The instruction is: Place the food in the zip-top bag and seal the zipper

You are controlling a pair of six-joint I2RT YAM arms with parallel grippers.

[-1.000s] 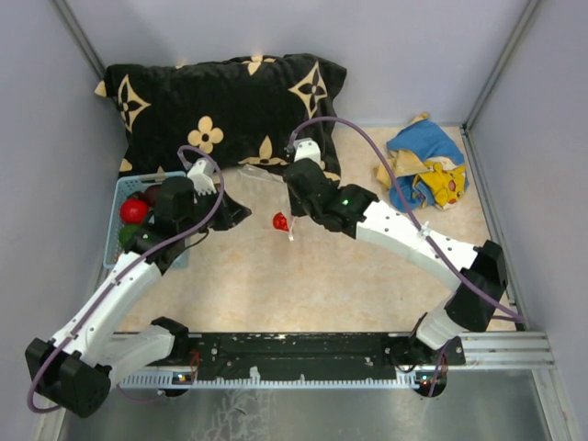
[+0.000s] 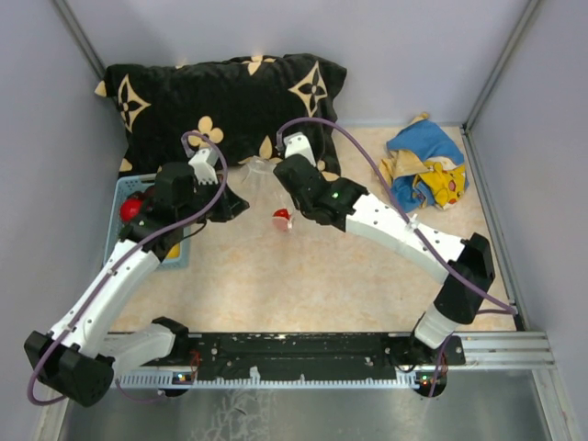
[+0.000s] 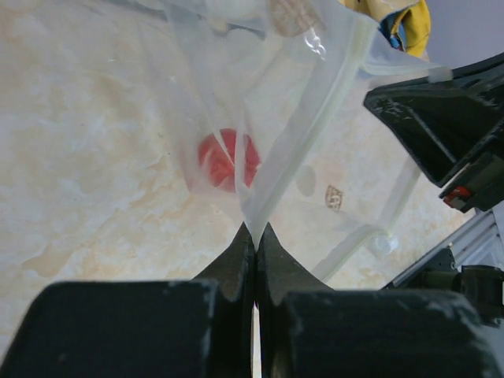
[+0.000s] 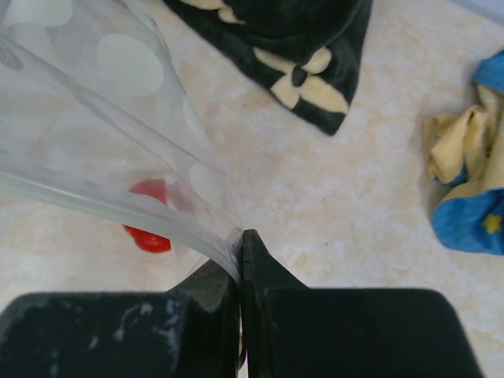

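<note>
A translucent zip bag (image 2: 265, 184) hangs between my grippers at mid table, a red food piece (image 2: 281, 217) low inside or behind it; the left wrist view shows the red piece (image 3: 216, 157) through the plastic. My left gripper is shut with the bag's edge running to its fingertips. My right gripper is shut on the bag's rim, the plastic (image 4: 102, 126) stretching up and left from it. In the top view the blue bin (image 2: 175, 261) at left holds more food, partly hidden by my left arm.
A black patterned cushion (image 2: 220, 101) lies along the back. A blue and yellow cloth (image 2: 423, 156) sits at right. The front middle of the table is clear.
My right gripper has shifted slightly left and toward the back. My left gripper has moved slightly, and the bag looks more spread at its bottom.
</note>
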